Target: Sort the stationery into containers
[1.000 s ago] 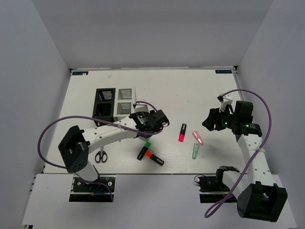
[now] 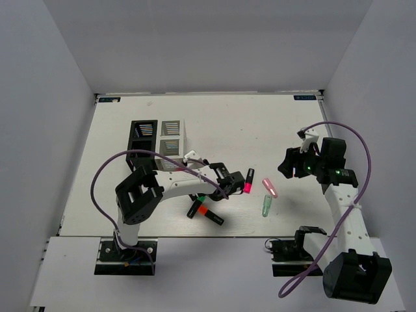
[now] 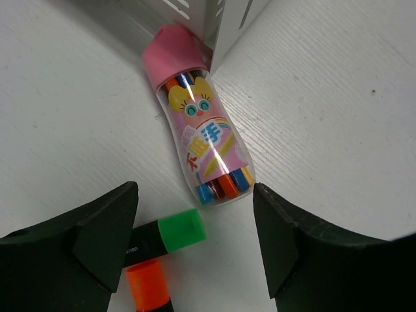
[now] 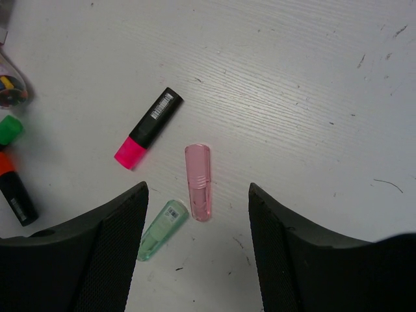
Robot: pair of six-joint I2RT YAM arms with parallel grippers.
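My left gripper is open, hovering over a pink-capped pen case [image 3: 208, 136] that lies against the white container [image 3: 234, 19]; nothing is between its fingers. Below the case are a green marker [image 3: 182, 231] and an orange marker [image 3: 146, 286]. My right gripper stands open on the right, above a pink marker [image 4: 149, 127], a pink glue tube [image 4: 198, 182] and a green tube [image 4: 162, 231]. In the top view the left arm hides much of the case.
Black containers [image 2: 142, 136] and white containers [image 2: 170, 130] stand at the back left. The back middle and right of the table [image 2: 240, 117] are clear. The scissors seen earlier at the front left are hidden behind the left arm.
My left arm has swung toward the middle front, its gripper moving right and slightly down in the top view. The right arm has barely moved.
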